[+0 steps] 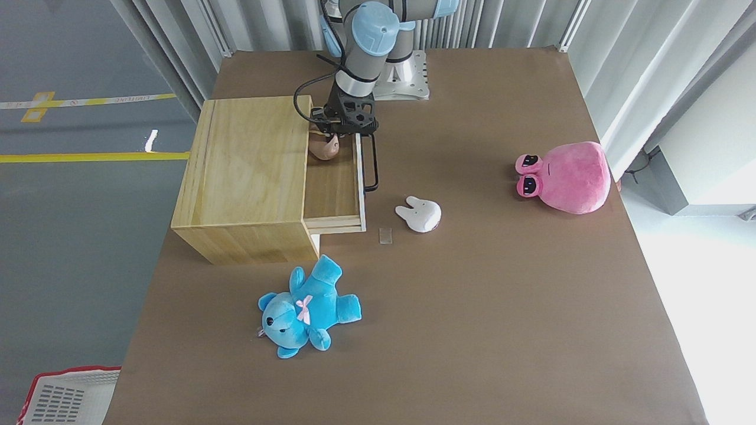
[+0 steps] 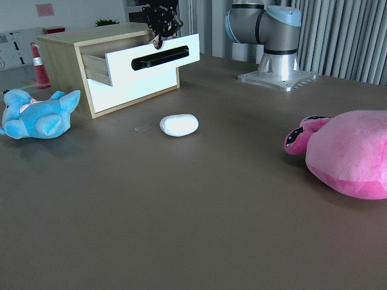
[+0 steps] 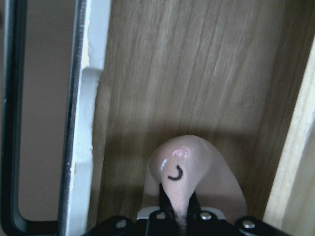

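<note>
My gripper is down inside the open drawer [image 1: 331, 195] of the wooden cabinet [image 1: 244, 170], pinching a pinkish plush toy [image 3: 194, 164] by a narrow part. In the wrist view the toy rests low over the drawer floor, between the white front panel [image 3: 84, 137] and the cabinet's wooden edge; whether it touches the floor I cannot tell. From the front, the toy [image 1: 322, 147] is partly hidden under the gripper.
A white rabbit plush [image 1: 419, 215] lies right of the drawer, a blue bear [image 1: 319, 308] below the cabinet, and a pink plush [image 1: 570, 177] near the table's right edge. The table's middle is otherwise clear.
</note>
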